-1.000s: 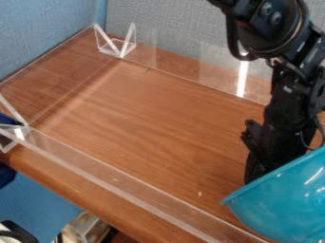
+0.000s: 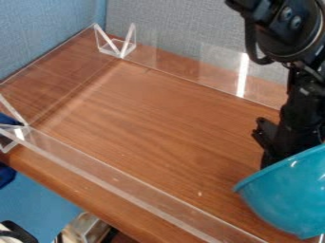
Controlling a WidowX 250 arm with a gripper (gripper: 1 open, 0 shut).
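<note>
A glossy turquoise bowl (image 2: 282,195) lies tilted at the right edge of the wooden tabletop, partly out of frame. My black gripper (image 2: 273,142) is at the right, just behind the bowl and low over the wood. Its fingertips are mostly hidden by the bowl and dark housing, so I cannot see whether they touch it or how they stand.
The wooden tabletop is clear across the middle and left. Clear acrylic walls with clear triangular corner brackets (image 2: 114,43) border it. A dark blue object sits outside at the left edge.
My arm has shifted slightly toward the right since about a second ago. The bowl has also moved a little to the right, its tilt slightly different.
</note>
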